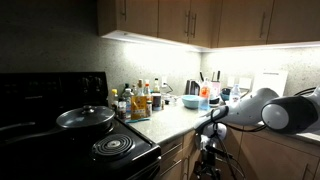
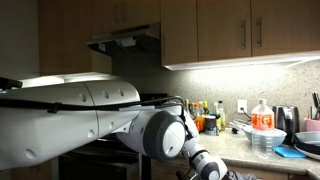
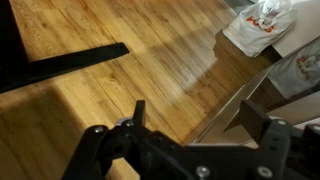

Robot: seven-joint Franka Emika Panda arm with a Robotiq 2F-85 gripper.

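My gripper stands open, its two dark fingers apart with nothing between them. Below it in the wrist view lies bare wooden floor (image 3: 150, 65). A light-coloured panel edge (image 3: 225, 108), perhaps part of a cabinet or drawer, runs diagonally just beyond the right finger. In exterior view 1 the gripper hangs low in front of the lower cabinets (image 1: 258, 155), under counter height; its fingertips are too small and dark there to make out. The second exterior view shows the arm (image 2: 165, 135) reaching down before the counter, the gripper's tips hidden.
A white printed plastic bag (image 3: 262, 22) lies at the wrist view's upper right, and a dark bar (image 3: 75, 63) crosses its left. A pan (image 1: 85, 117) sits on the black stove. Several bottles (image 1: 140, 100) and a large water bottle (image 2: 262, 130) crowd the counter.
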